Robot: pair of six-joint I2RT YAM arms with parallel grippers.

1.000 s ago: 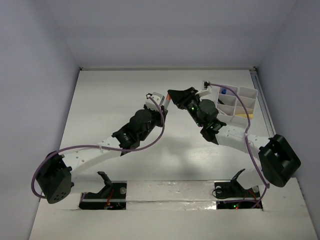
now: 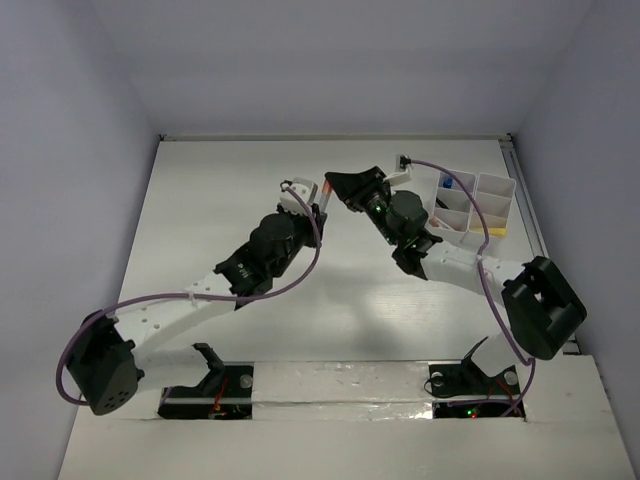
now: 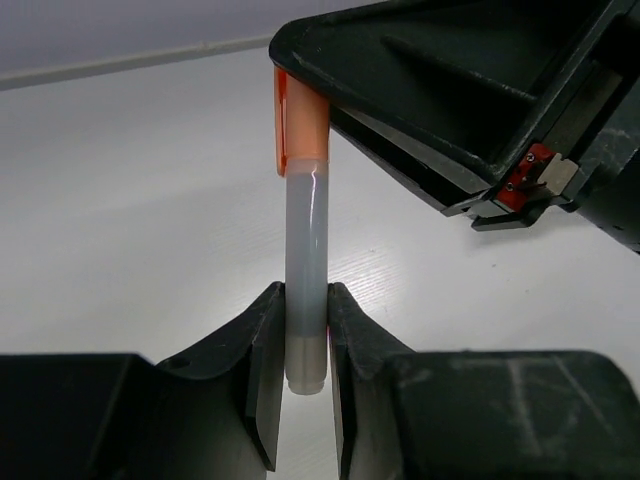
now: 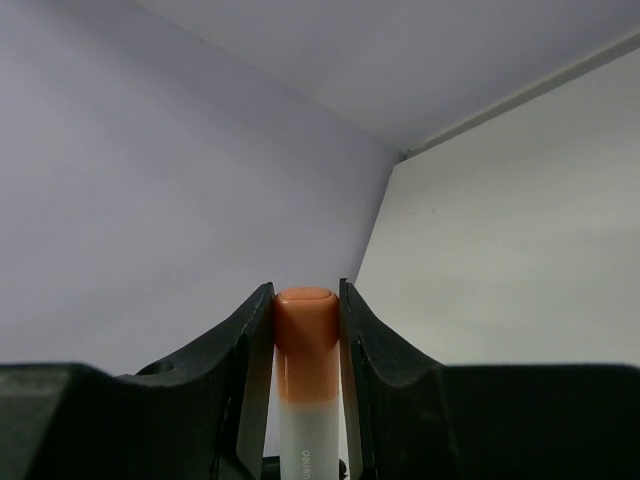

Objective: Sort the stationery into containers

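An upright highlighter [image 3: 306, 228] with a white body and orange cap hangs above the table in the middle. My left gripper is shut on its lower white body. My right gripper is at the top end, its fingers around the orange cap [image 4: 307, 335]; whether they grip it firmly is hard to tell. In the top view, both grippers meet at the highlighter [image 2: 325, 195].
A white divided container [image 2: 495, 185] stands at the back right, holding blue, black and yellow items in its compartments. The table [image 2: 220, 175] is otherwise clear. Walls bound the left, back and right.
Both grippers and the highlighter between them have shifted slightly to the left in the top view.
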